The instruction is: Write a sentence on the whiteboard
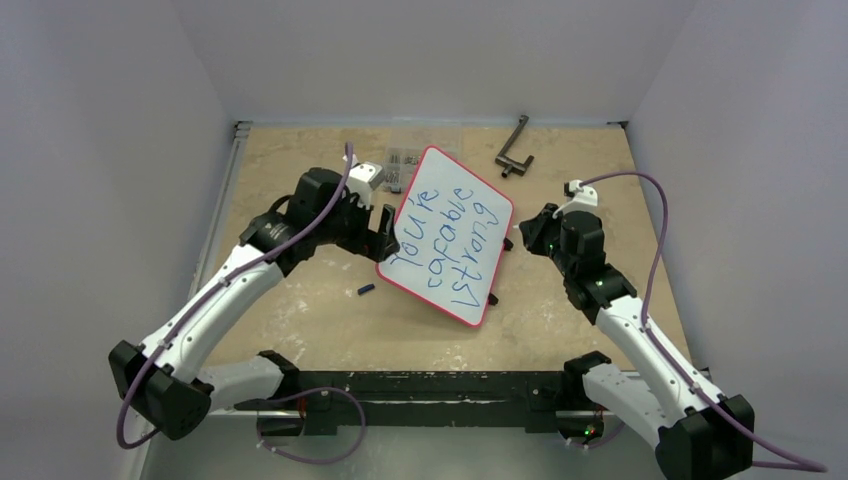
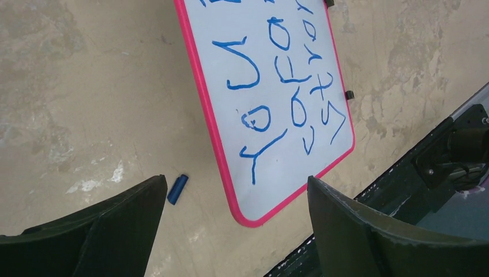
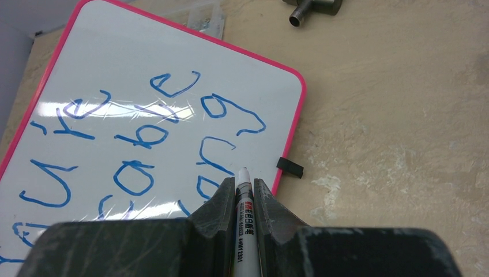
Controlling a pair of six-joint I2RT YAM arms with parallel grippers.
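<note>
The whiteboard (image 1: 446,260) with red rim lies tilted on the table, covered in blue handwriting that reads roughly "You're capable", with further words only partly legible. My left gripper (image 1: 382,232) hangs over its left edge; in the left wrist view its fingers stand open, empty, above the board's corner. My right gripper (image 1: 528,232) is right of the board, shut on a white marker (image 3: 247,231) pointing toward the board. A small dark blue piece, perhaps the marker cap (image 2: 177,189), lies on the table left of the board.
A bent metal tool (image 1: 510,160) lies at the back right, and a clear compartment box (image 1: 405,150) behind the board. Dark clips (image 3: 290,167) sit on the board's right edge. The table's front left and right are mostly clear.
</note>
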